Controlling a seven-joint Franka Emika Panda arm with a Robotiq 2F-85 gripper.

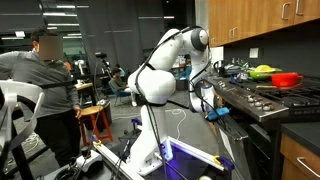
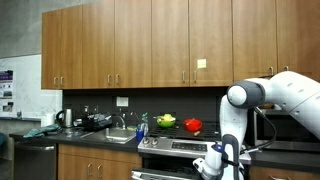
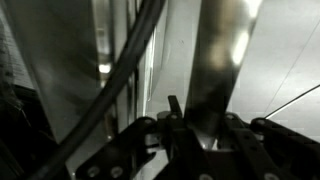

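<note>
In the wrist view, a shiny metal bar point(image 3: 228, 35), looking like the oven door's handle, runs down into my gripper. The dark fingers sit on either side of it, shut on the bar; the contact itself is dark and blurred. Exterior view 1 has my gripper point(image 1: 212, 112) low in front of the oven, beside a bright blue part. A long dark door panel point(image 1: 232, 140) with a metal edge stands out below the stovetop, seemingly partly open. In exterior view 2 the arm point(image 2: 230, 140) reaches down before the oven front point(image 2: 170, 160) and hides part of it.
A red pot point(image 1: 286, 79) rests on the stovetop point(image 1: 265, 98), with a bowl of green and yellow items point(image 1: 262, 72) behind. Wooden drawers point(image 1: 300, 158) stand at the right. A person point(image 1: 55, 90) is at the left; open floor point(image 1: 190, 130) lies between.
</note>
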